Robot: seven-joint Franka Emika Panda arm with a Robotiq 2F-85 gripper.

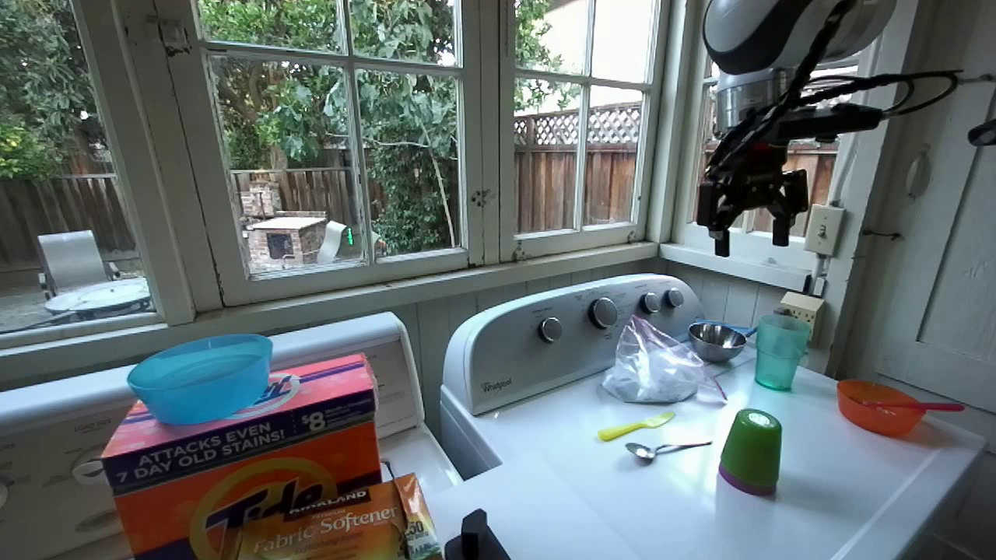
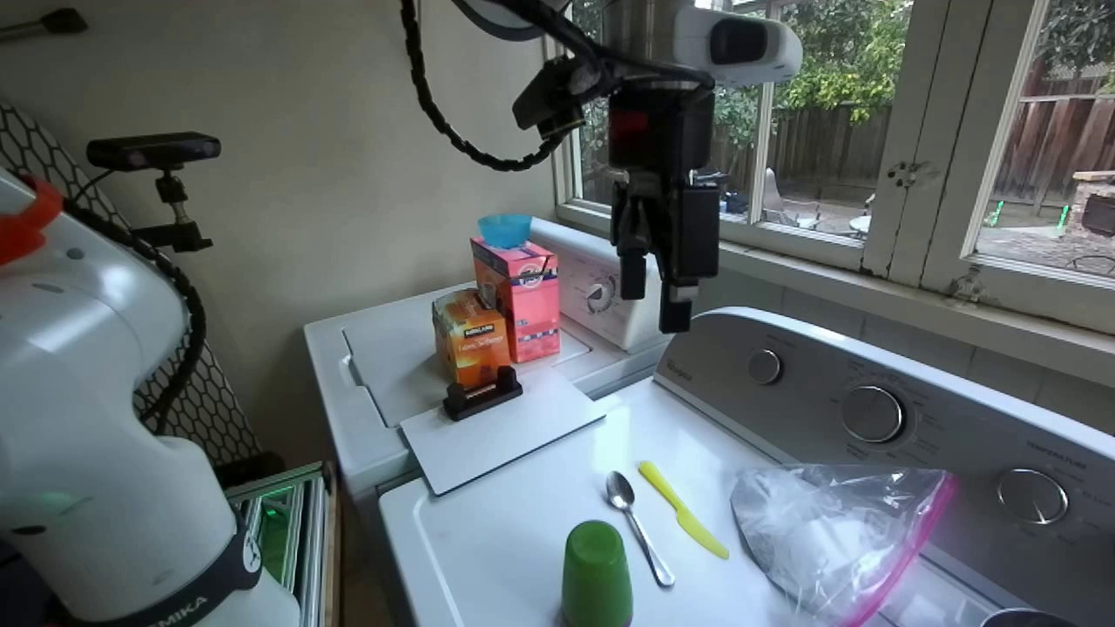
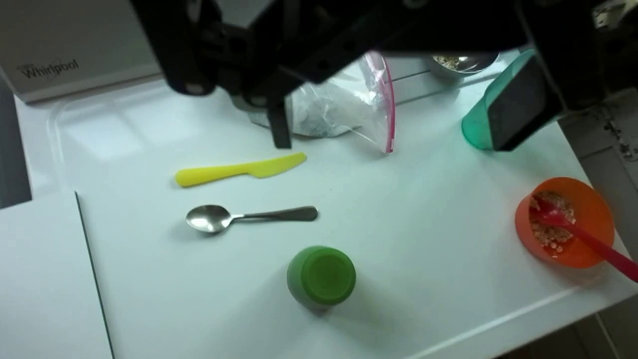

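My gripper [image 1: 750, 241] hangs high above the white washer top, its two fingers spread well apart with nothing between them. In the wrist view one finger [image 3: 278, 122] hangs over the area by the plastic bag and the other in front of the teal cup. Below, a green cup [image 3: 327, 276] stands upside down, a purple rim showing under it in exterior view 1. A metal spoon [image 3: 210, 219] and a yellow knife [image 3: 221, 173] lie side by side near it. An orange bowl [image 3: 589, 206] holds grainy bits and a red spoon [image 3: 598, 245].
A clear zip bag [image 1: 654, 372] rests against the washer's control panel [image 1: 579, 327]. Behind stand a metal bowl [image 1: 717, 344] and a teal cup [image 1: 780, 355]. Detergent box [image 2: 535, 308], softener box [image 2: 470, 340] and blue bowl [image 2: 504, 230] occupy the neighbouring machine. The washer's front middle is free.
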